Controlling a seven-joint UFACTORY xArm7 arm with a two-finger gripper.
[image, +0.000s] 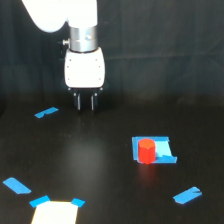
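Note:
A red cylinder (147, 151) stands upright at the left part of a blue taped square (167, 158), right of centre on the dark table. My gripper (86, 102) hangs pointing down at the back left, well away from the cylinder. Its two thin dark fingers are parted, with nothing visible between them.
A pale yellow-white object (54, 214) lies at the front left edge, with blue tape at its corners. Other blue tape strips mark the table at far left (46, 112), left (16, 186) and front right (187, 195). The middle of the table is clear.

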